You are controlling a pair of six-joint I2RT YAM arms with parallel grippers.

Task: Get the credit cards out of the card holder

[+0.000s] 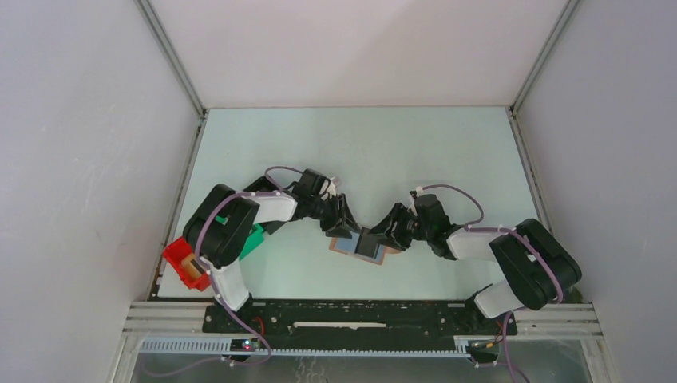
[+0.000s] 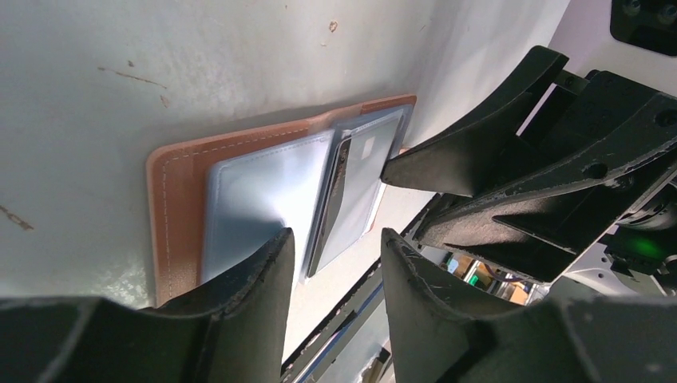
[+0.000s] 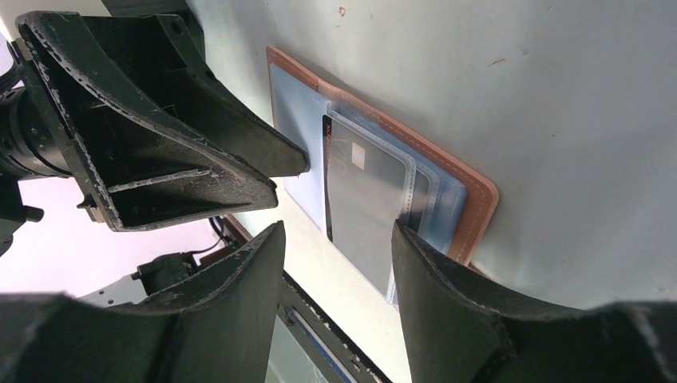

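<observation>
The brown card holder (image 1: 335, 248) lies opened flat on the table, with clear bluish sleeves (image 2: 255, 191). A grey card (image 3: 367, 199), with a dark stripe and a small pale square, sits in a clear sleeve; it looks dark in the top view. Over the holder's left part is my left gripper, its fingers apart and nothing between them gripped. My right gripper is also open, over the right part, one fingertip (image 3: 401, 231) overlapping the sleeve edge in view. Whether that tip touches the sleeve I cannot tell.
Left on the table stand a red box (image 1: 177, 254), a green box (image 1: 252, 242) and a black item (image 1: 275, 225), partly hidden by the left arm. Both grippers are close together. The table's back half (image 1: 367, 144) is clear.
</observation>
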